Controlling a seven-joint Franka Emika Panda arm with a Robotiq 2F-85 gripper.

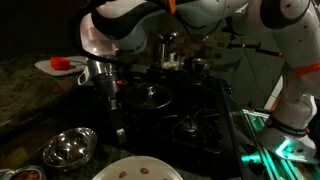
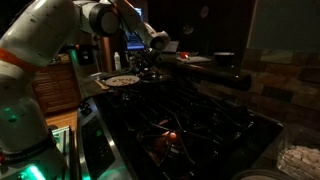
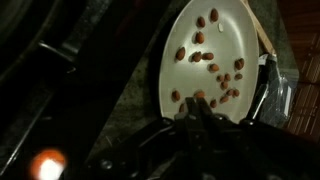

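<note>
A pale oval plate [image 3: 213,45] with several brown nuts [image 3: 182,53] scattered over it fills the middle of the wrist view. In exterior view 1 the same plate [image 1: 139,170] is cut off by the bottom edge. My gripper is shut, and a brown nut [image 3: 200,95] shows at its dark fingertips, seemingly between them. From exterior view 1, the gripper [image 1: 121,133] hangs pointing down above the plate's far edge; the nut is too small to make out there.
A metal bowl [image 1: 70,148] stands left of the plate. Behind the gripper sits a lidded pan [image 1: 147,96] on the black stove [image 1: 190,126]. A red bowl [image 1: 61,63] is at the back left. A wooden handle [image 3: 262,32] lies beside the plate.
</note>
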